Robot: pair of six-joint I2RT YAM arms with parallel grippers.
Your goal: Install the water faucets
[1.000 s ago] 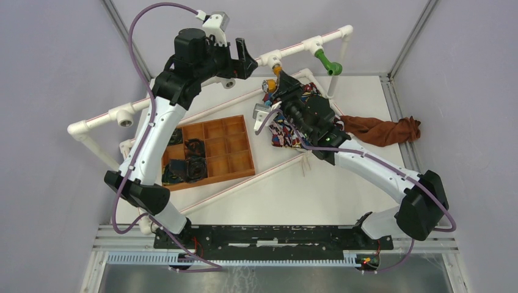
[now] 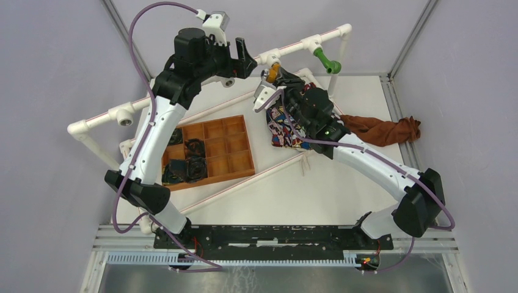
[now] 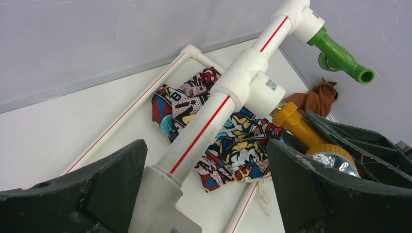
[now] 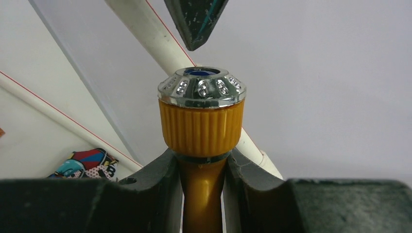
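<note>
An orange faucet (image 3: 300,127) with a chrome cap points out from a white tee fitting (image 3: 262,97) on the upper pipe, its threaded end at the socket. My right gripper is shut on the faucet's body, below the ribbed knob. A green faucet (image 3: 342,57) sits in the tee to the right. My left gripper stands open around the upper pipe near a grey-white fitting (image 3: 165,204), high at the left of the orange faucet.
An open tee (image 2: 124,119) is on the pipe at the left. Below lie a wooden compartment box (image 2: 229,146), a patterned cloth (image 2: 281,131) and a brown cloth (image 2: 382,131). The lower front of the board is mostly clear.
My right gripper and wrist have turned and shifted slightly up toward the pipe around the orange faucet. The left arm is unmoved.
</note>
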